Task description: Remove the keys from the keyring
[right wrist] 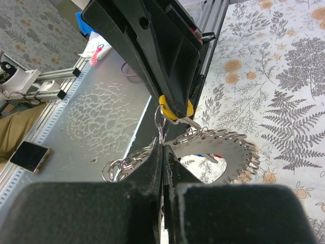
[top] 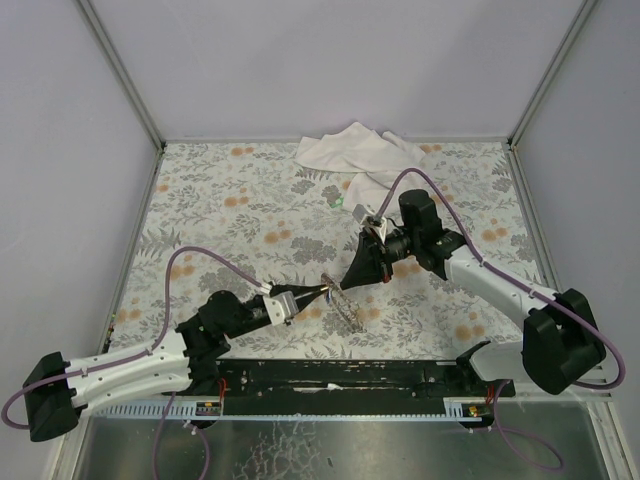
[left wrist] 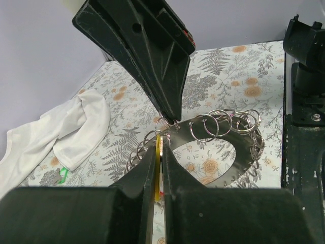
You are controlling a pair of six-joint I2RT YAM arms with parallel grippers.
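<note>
The metal keyring [top: 345, 310], a bent steel band strung with many small rings, is held off the table between the grippers. In the left wrist view my left gripper is shut with a thin yellow piece between its fingertips; my right gripper comes in from above at the rings. In the right wrist view that yellow piece [right wrist: 165, 107], likely a key head, hangs at the left gripper's tips on a ring, and my right gripper is shut at a thin ring below it.
A white cloth [top: 350, 155] lies at the back of the floral mat, with a small green item [top: 335, 202] beside it. The mat [top: 230, 220] is otherwise largely clear. A phone [right wrist: 29, 156] lies off the table.
</note>
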